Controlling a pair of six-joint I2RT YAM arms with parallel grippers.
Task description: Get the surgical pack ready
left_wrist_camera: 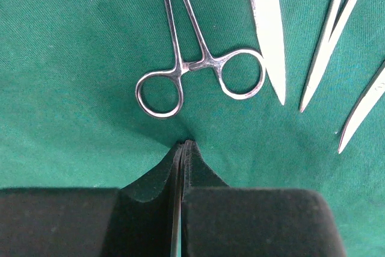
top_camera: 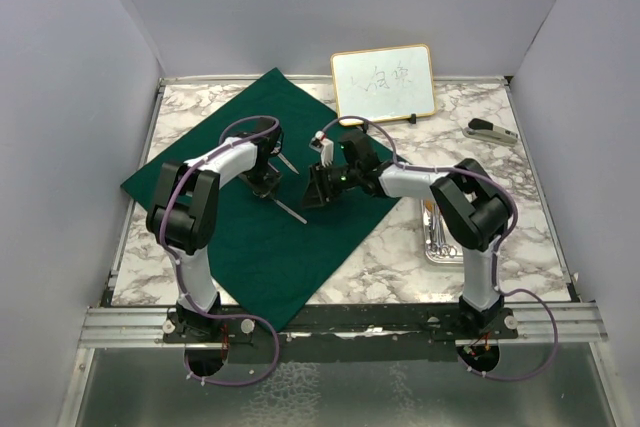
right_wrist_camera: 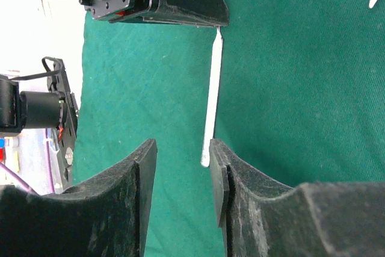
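Note:
A green drape [top_camera: 230, 257] lies on the table. In the left wrist view, a hemostat [left_wrist_camera: 204, 59], a flat blade-like instrument [left_wrist_camera: 268, 34], tweezers [left_wrist_camera: 325, 49] and a curved instrument [left_wrist_camera: 361, 106] lie on it. My left gripper is shut just below the hemostat's rings, nothing showing between its fingers. In the right wrist view a slim white instrument [right_wrist_camera: 212, 94] lies on the drape, beside my left gripper's tip. My right gripper stands open above it, near that instrument's lower end.
A steel tray [top_camera: 443, 255] with instruments sits at the right, partly under my right arm. A whiteboard [top_camera: 382, 82] stands at the back, and a stapler [top_camera: 490, 132] lies at the back right. Bare marble shows at the front right.

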